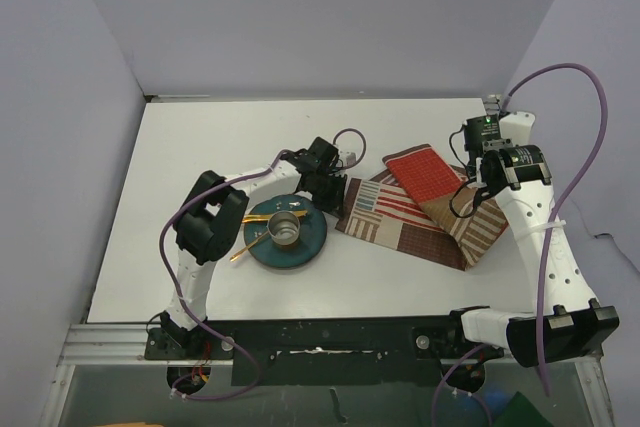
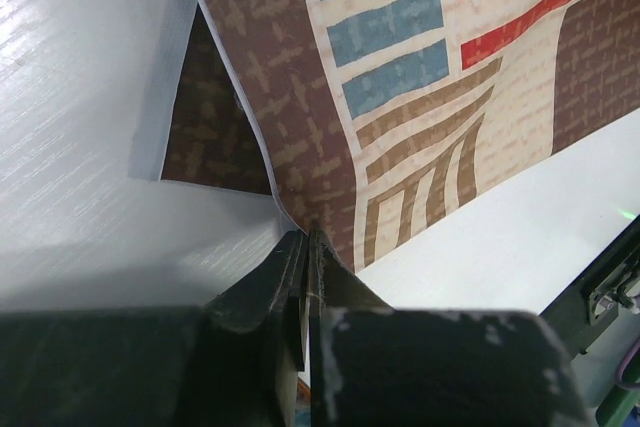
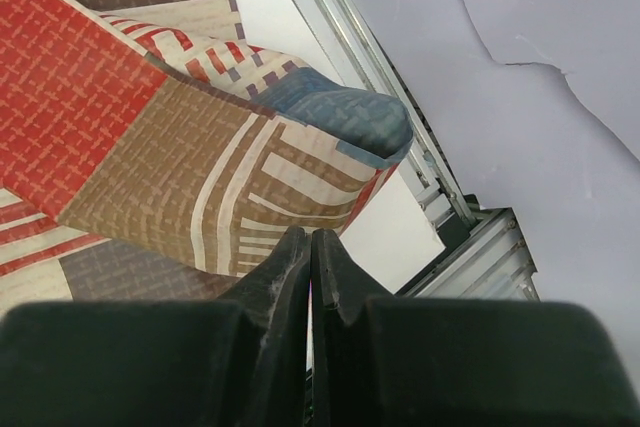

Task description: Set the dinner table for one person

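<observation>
A patterned cloth placemat lies rumpled right of the plate, its far right part folded over with a red patch and a brown striped end on top. My left gripper is shut at the mat's left edge. In the left wrist view the mat's brown border curves up to the fingertips; whether they pinch it I cannot tell. My right gripper is shut, nothing showing between its fingers, above the mat's striped end. The teal plate carries a metal cup and gold-coloured cutlery.
My left arm bends round the plate's left side and back. Bare white table extends at the back and left, with another clear strip in front of the mat. The table's right edge and a wall are close to the right gripper.
</observation>
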